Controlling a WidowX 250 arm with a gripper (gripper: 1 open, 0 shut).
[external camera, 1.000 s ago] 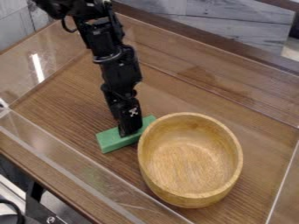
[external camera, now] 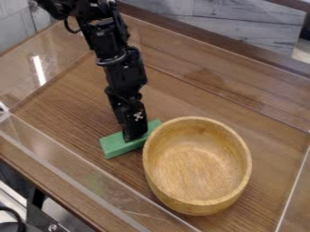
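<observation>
A green block (external camera: 121, 144) lies on the wooden table, just left of a round beige bowl (external camera: 197, 168). My black gripper (external camera: 136, 133) reaches down from the top of the camera view, its fingertips low at the block's upper right part. Whether they touch the block is hard to tell, and the block partly hides behind them. The gripper is open, as far as the dark, small fingers show.
The wooden tabletop (external camera: 224, 72) is clear behind the bowl and to the right. A pale marble-like wall (external camera: 242, 23) runs along the back. The table's near left edge has dark cables below it.
</observation>
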